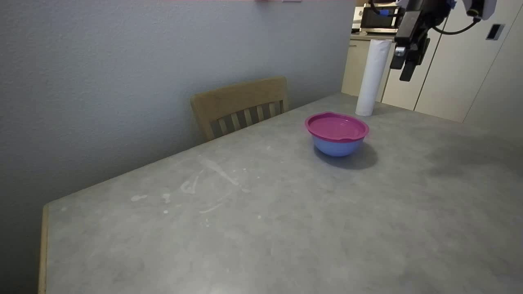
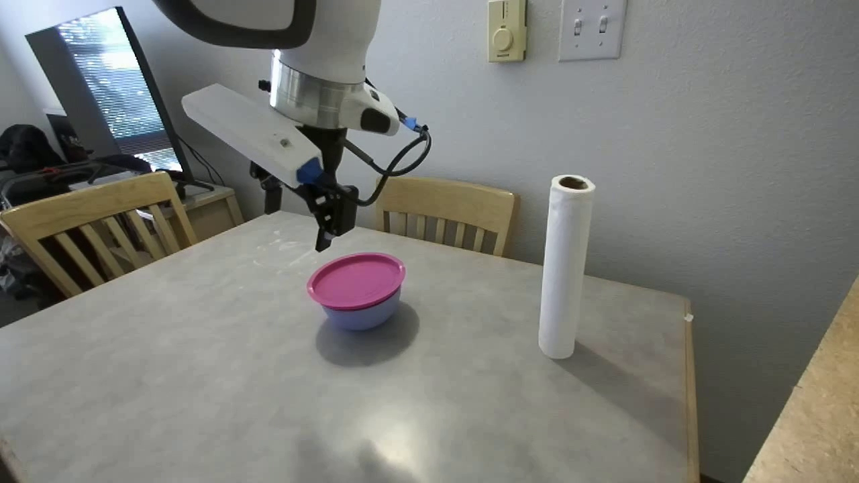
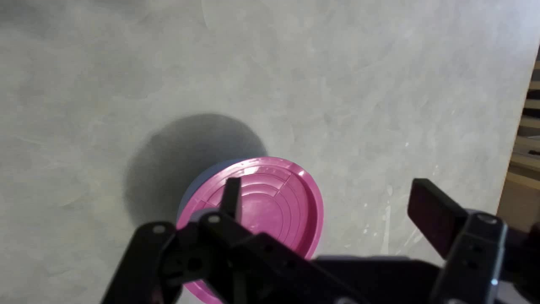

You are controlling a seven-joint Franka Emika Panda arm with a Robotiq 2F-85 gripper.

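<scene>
A blue bowl [image 1: 337, 148] stands upright on the grey table, topped by a round pink lid [image 1: 338, 126]. The lid [image 2: 356, 281] lies across the bowl's rim in exterior view 2; whether it is pressed down cannot be told. Above the table hangs my gripper [image 1: 405, 73], clear of the bowl and touching nothing. Its fingers are spread wide in the wrist view, so the gripper is open and empty. There, the left finger covers part of the lid [image 3: 263, 207], and the right one is over bare table. Most of the bowl is hidden under the lid.
A tall white paper roll [image 2: 566, 270] stands upright near the table's end, apart from the bowl. Wooden chairs, one of them a slatted chair [image 2: 447, 210], line the table's edge by the wall. Much of the table [image 1: 274, 220] is bare.
</scene>
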